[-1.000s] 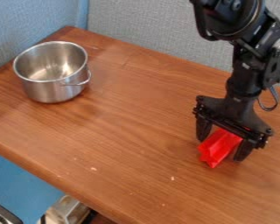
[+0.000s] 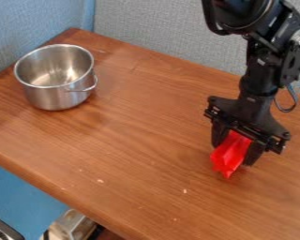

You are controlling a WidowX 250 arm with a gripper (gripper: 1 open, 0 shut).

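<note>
My black gripper (image 2: 244,142) is low over the right side of the wooden table, shut on a red object (image 2: 229,157). The red object hangs below the fingers, tilted, its upper part hidden by them; whether it touches the tabletop I cannot tell.
A steel pot (image 2: 57,81) stands at the back left of the table (image 2: 127,150). The middle of the tabletop is clear. Padded walls line the back and left, and some metal hardware (image 2: 70,225) sits off the table's front left edge.
Over the last second the gripper has risen slightly and moved a little left, with the red object moving along and more of it showing below the fingers. The pot is unmoved.
</note>
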